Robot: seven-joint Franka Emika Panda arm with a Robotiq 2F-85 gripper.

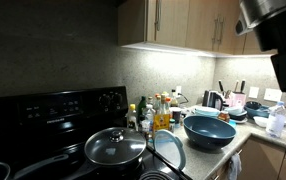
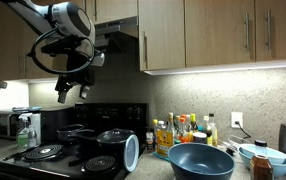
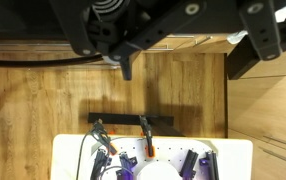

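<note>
High at the left in exterior view 2, my gripper (image 2: 72,95) hangs in the air above the stove, its fingers spread apart. In the wrist view the gripper is open with wooden floor, the dark stove and cabinet fronts showing between its fingers. A lidded dark pan (image 1: 115,148) sits on the black stove. On the counter to its right stands a large blue bowl (image 1: 209,131), and a round light-blue-rimmed lid (image 1: 169,149) leans upright between pan and bowl. My arm (image 1: 279,30) fills the upper right corner of exterior view 1. Nothing is touching the gripper.
Several bottles (image 2: 164,137) crowd the counter behind the bowl. A light-blue bowl (image 2: 267,156) and a brown bottle (image 2: 261,162) stand at the right. Wooden cabinets (image 2: 215,35) overhang the counter. A white surface with cables (image 3: 173,150) lies low in the wrist view.
</note>
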